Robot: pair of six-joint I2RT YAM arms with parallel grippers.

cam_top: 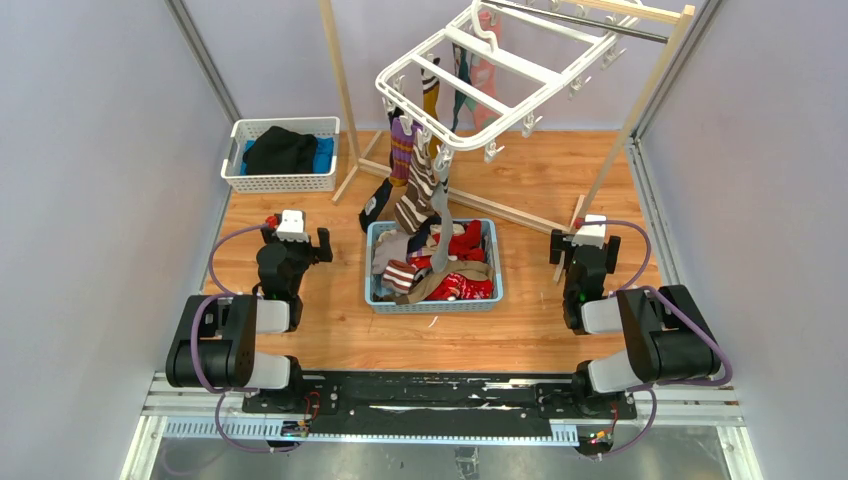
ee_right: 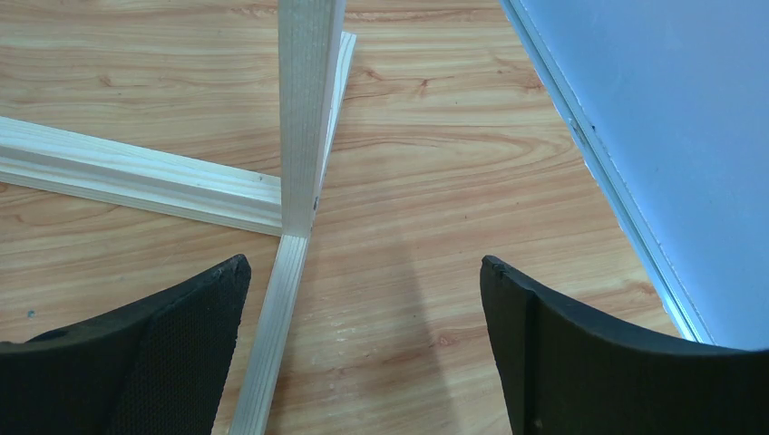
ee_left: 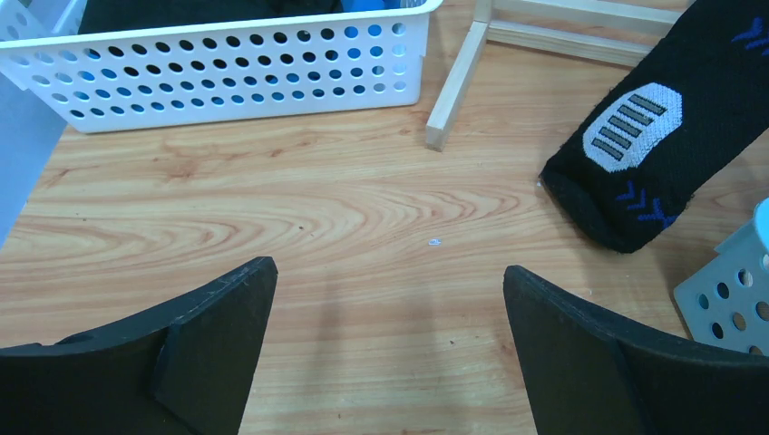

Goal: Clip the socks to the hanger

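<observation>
The white hanger [cam_top: 520, 66] hangs from a rod above the table, with clips along its edges. Several socks hang from its left and back sides, among them a brown striped sock [cam_top: 416, 190], a grey sock [cam_top: 440, 225] and a black sock [ee_left: 594, 195]. More socks [cam_top: 465, 288] lie heaped in the blue basket [cam_top: 435, 307] below. Left of the basket, my left gripper [cam_top: 297, 240] is open and empty, fingers [ee_left: 209, 335] wide apart. Over on the right, beside the rack's foot, my right gripper [cam_top: 587, 247] also stands open with nothing between its fingers.
A white basket [cam_top: 278, 183] with dark and blue cloth stands at the back left. The wooden rack's legs [ee_right: 308, 118] and crossbar [ee_right: 136, 177] cross the table behind the blue basket. Bare table lies between each gripper and that basket.
</observation>
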